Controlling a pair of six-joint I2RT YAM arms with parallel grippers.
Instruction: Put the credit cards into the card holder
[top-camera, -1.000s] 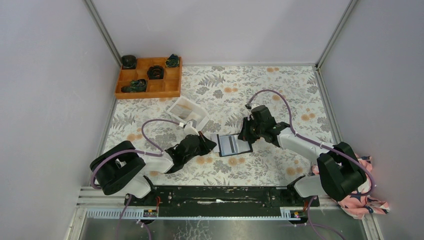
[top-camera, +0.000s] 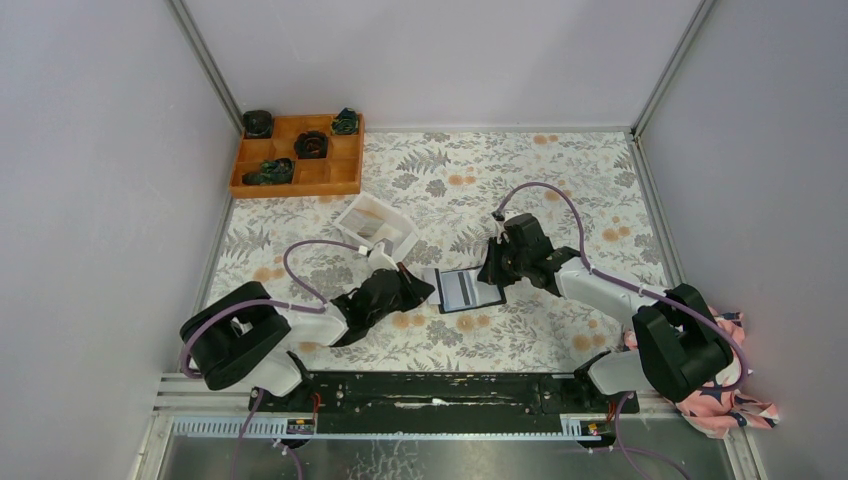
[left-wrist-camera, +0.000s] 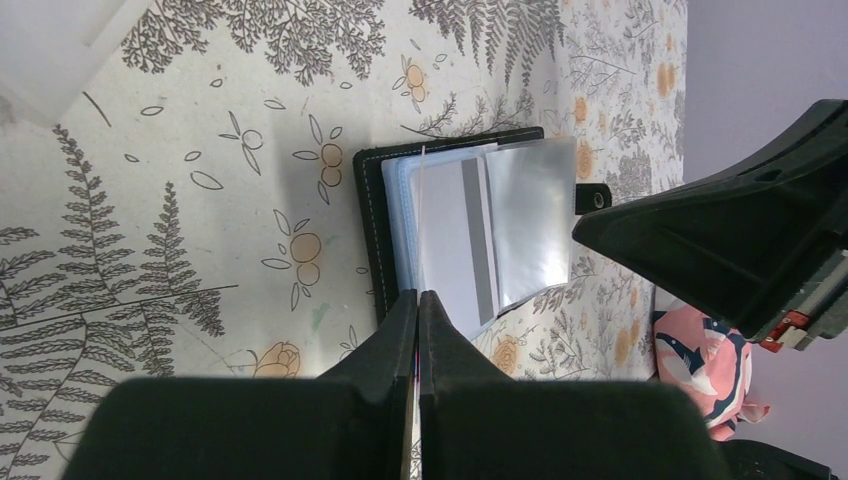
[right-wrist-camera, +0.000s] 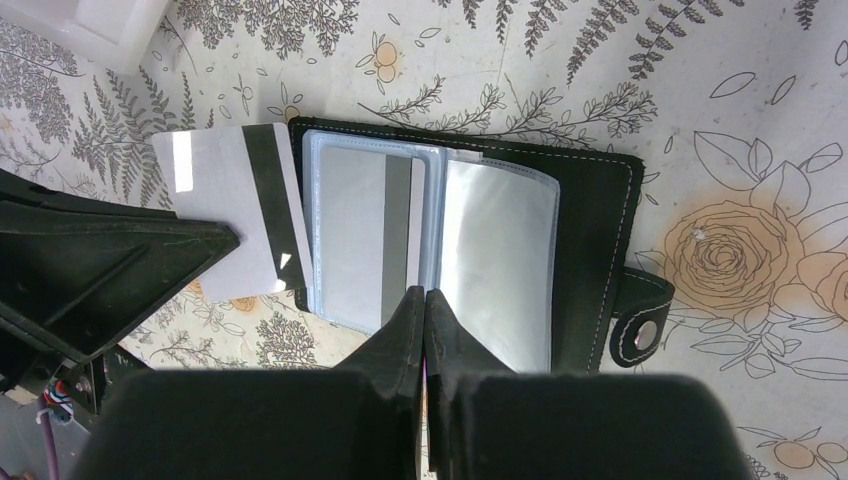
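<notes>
The card holder (right-wrist-camera: 600, 215), black with stitched edges, lies open on the table. One of its clear sleeves holds a white card (right-wrist-camera: 352, 230) with a grey stripe; the translucent flap (right-wrist-camera: 500, 260) beside it looks empty. My left gripper (top-camera: 430, 284) is shut on another white credit card (right-wrist-camera: 225, 225), which has a dark stripe. That card appears edge-on in the left wrist view, at the holder's left edge. Above the holder, my right gripper is shut, with nothing showing between its fingers; whether its tips touch the sleeve I cannot tell.
A white tray (top-camera: 405, 243) stands behind my left gripper. At the back left is a wooden compartment box (top-camera: 345, 185) with dark rolled items. The patterned table is clear behind and in front of the holder. A pink cloth (top-camera: 735, 405) lies beyond the right arm's base.
My right gripper has shifted very slightly to the right and toward the near side. The left gripper, its card and the holder look unmoved.
</notes>
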